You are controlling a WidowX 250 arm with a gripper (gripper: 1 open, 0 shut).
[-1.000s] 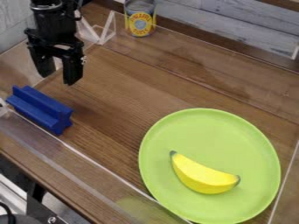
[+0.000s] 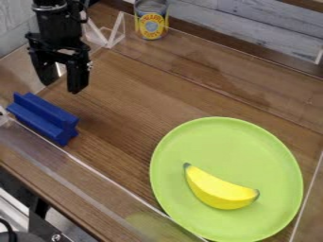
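My black gripper [image 2: 60, 68] hangs at the upper left over the wooden table, its fingers apart with nothing visible between them. Below it lies a blue block-like object [image 2: 44, 119] at the left edge. A yellow banana [image 2: 221, 188] rests on a large green plate [image 2: 225, 137] at the lower right.
A can with a yellow label [image 2: 151, 24] stands at the back, with a white object [image 2: 108, 28] to its left. The middle and upper right of the table [image 2: 202, 80] are clear. A pale ledge runs along the back right.
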